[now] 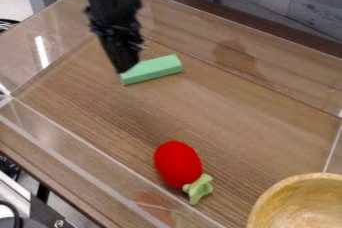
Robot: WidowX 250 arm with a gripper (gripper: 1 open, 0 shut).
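Note:
The black gripper (126, 52) hangs in the upper left, shut, just above and left of a mint-green rectangular block (151, 69) lying on the wooden table. Nothing shows between its fingers. A red strawberry-like object (178, 162) with a green top lies toward the front, right of centre.
A tan bowl (289, 201) sits at the front right corner, cut off by the frame. The wooden table (254, 112) is otherwise clear on the right and at the left. A raised wooden edge runs along the back right.

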